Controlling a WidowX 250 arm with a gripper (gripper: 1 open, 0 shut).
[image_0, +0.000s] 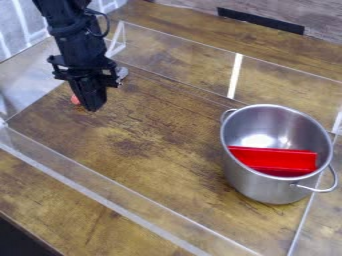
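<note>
The dark robot arm reaches down from the top left, its gripper low over the table's left side. A small red object lies there, mostly hidden behind the gripper's fingers. Whether the fingers are around it or touching it I cannot tell.
A steel pot with handles stands on the right, holding a red block or tray. The wooden table is bare across the middle, with clear panels along its edges and a white tape strip toward the back right.
</note>
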